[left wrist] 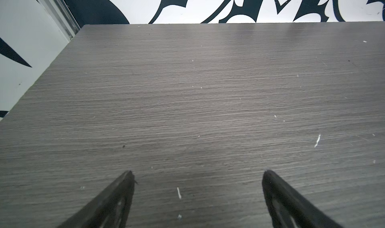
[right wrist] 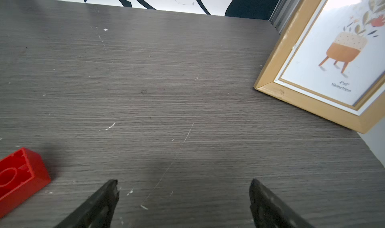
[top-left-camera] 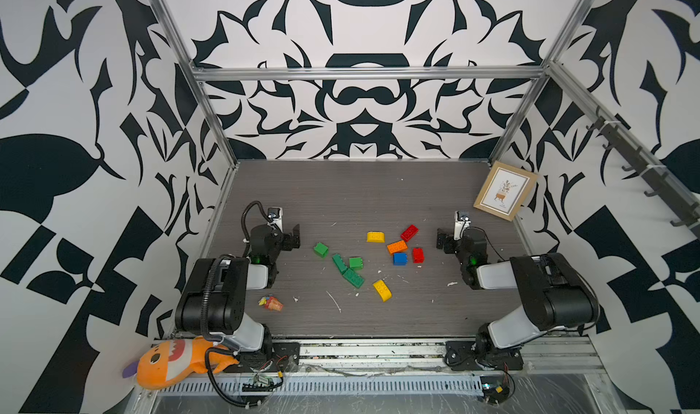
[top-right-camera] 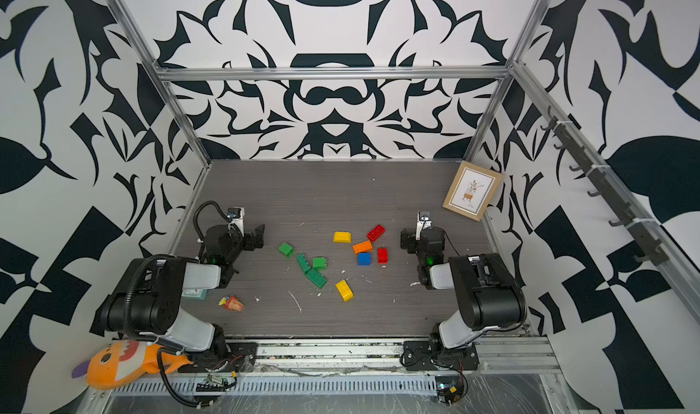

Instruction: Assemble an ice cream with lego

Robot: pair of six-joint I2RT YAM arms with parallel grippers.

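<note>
Loose lego bricks lie scattered mid-table. On the left are green ones: a single green brick, another green brick and two dark green bricks touching at an angle. A yellow brick lies behind, and a second yellow brick in front. To the right sit an orange brick, a blue brick and two red bricks, one red brick angled and one red brick straighter. Left of the bricks, my left gripper is open and empty. Right of them, my right gripper also stands open, holding nothing.
A small reddish-brown figure lies near the left arm's base. The wooden picture frame occupies the back right corner. An orange plush toy rests off the table at front left. The rest of the rear of the table is clear.
</note>
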